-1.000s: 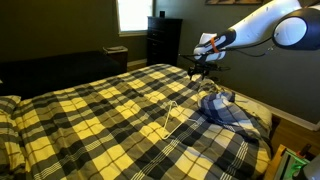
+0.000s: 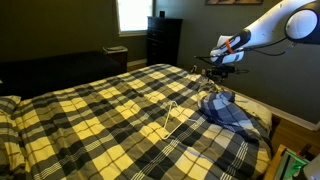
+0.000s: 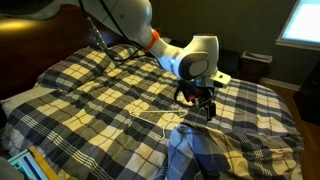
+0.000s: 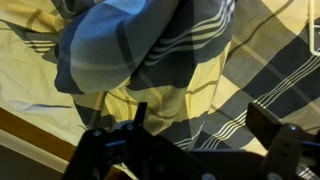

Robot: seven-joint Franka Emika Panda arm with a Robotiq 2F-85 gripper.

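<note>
My gripper stands open above the bed, its two dark fingers apart at the lower edge of the wrist view with only plaid bedding beneath. In the second exterior view the gripper (image 3: 197, 104) points down from the white arm, near a rumpled dark blue cloth (image 3: 225, 150). That cloth (image 4: 125, 40) fills the upper left of the wrist view. A white hanger (image 2: 170, 120) lies flat on the plaid blanket (image 2: 90, 120), some way from the gripper in the first exterior view. Part of the hanger (image 4: 312, 30) shows at the wrist view's right edge.
A bare white patch of bed (image 2: 258, 110) lies at the right edge. Wooden floor (image 4: 30, 140) shows beyond it. Plaid pillows (image 3: 60, 70) lie on the far side in the second exterior view. Much of the blanket is clear.
Over the last second the arm has moved to the right in the first exterior view, toward the bed's edge. The cloth and hanger look unmoved.
</note>
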